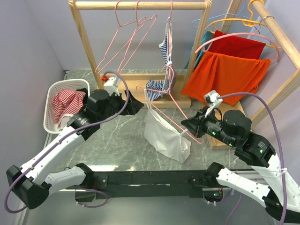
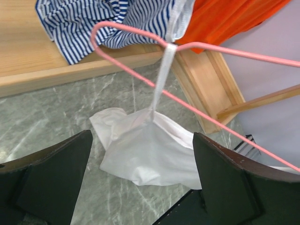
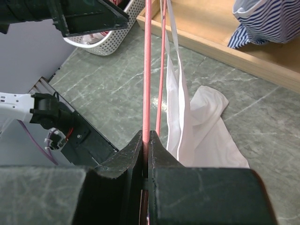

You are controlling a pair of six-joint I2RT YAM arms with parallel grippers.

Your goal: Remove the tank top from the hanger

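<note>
A white tank top [image 1: 166, 140] hangs by its straps from a pink hanger [image 1: 176, 104] in the middle, its body draped low over the grey floor. In the left wrist view one strap [image 2: 163, 72] crosses the hanger's left shoulder end. My right gripper [image 1: 190, 125] is shut on the hanger's pink wire, which runs upright between its fingertips in the right wrist view. My left gripper [image 1: 137, 104] stands open beside the hanger's left end, nothing between its fingers, facing the strap and the top.
A white basket [image 1: 52, 105] with striped clothes stands at left. Wooden racks [image 1: 86, 47] hold empty pink hangers, a striped garment and red and orange cloths [image 1: 220, 75] behind and to the right. Bare floor lies around the tank top.
</note>
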